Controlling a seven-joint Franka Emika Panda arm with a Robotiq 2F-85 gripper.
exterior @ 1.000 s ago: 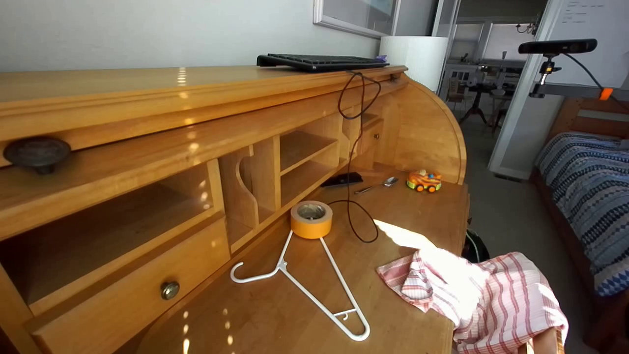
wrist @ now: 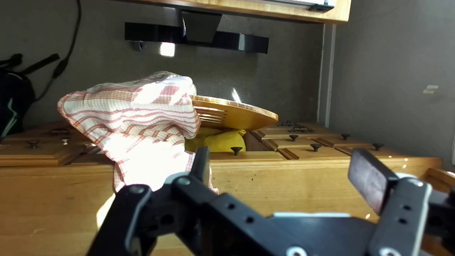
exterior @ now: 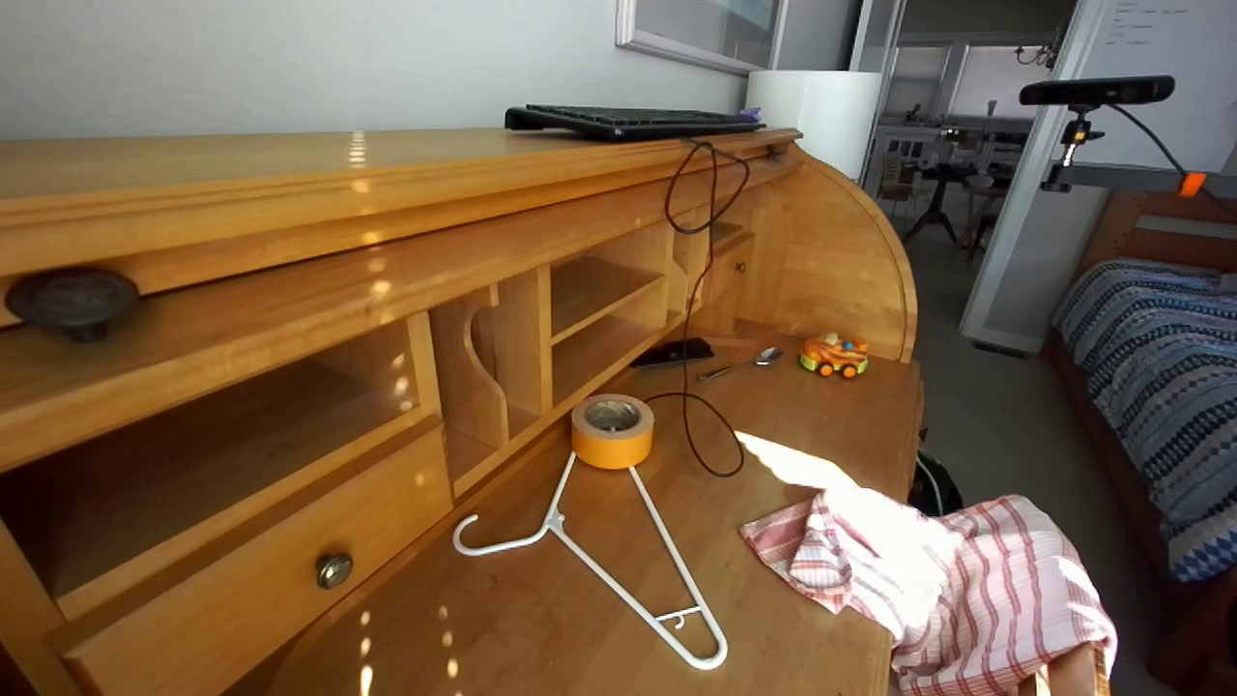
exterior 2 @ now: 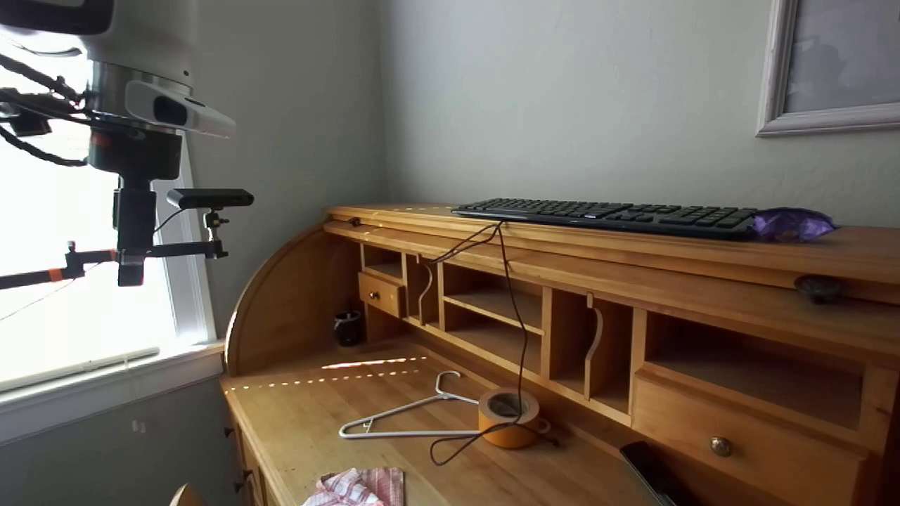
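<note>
In the wrist view my gripper stands open, its two pads far apart with nothing between them. Below it lies the desk top, and a white hanger shows partly behind the gripper's body. A red-striped white cloth (wrist: 145,123) drapes from the desk edge over a wooden chair back (wrist: 243,114). On the desk, the white hanger (exterior: 615,580) lies flat, with an orange roll of tape (exterior: 614,439) over one end. In exterior view 2 the arm (exterior 2: 139,152) hangs high at the left, well clear of the desk; the fingers cannot be made out there.
A black keyboard (exterior: 632,121) sits on the desk's upper ledge, its cable (exterior: 692,302) looping down to the desktop. Towards the far end lie a spoon (exterior: 742,363), a dark flat object (exterior: 673,353) and an orange toy car (exterior: 834,356). The desktop's front left is clear.
</note>
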